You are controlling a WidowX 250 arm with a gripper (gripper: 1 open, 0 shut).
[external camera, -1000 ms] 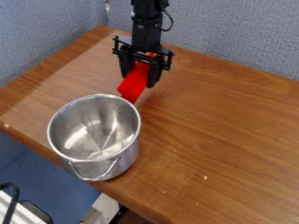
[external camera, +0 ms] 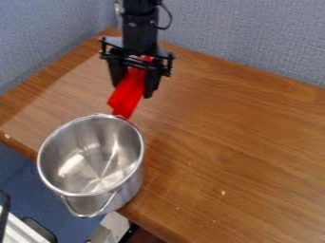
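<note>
My black gripper hangs from the top centre-left, shut on a red object, which tilts down toward the near left. Just below it hangs a shiny steel pot with a wire handle, held in the air by the red object, which is its other handle, at the lower left of the wooden table. The red object's lower end is joined to the pot's far rim.
The wooden table is clear on the right and centre. Speckled grey panels bound it at the back. Beyond the left edge, at the bottom, are a blue surface and some white and black hardware.
My gripper and the red object have moved left. The pot appears shifted a little left and down in the view.
</note>
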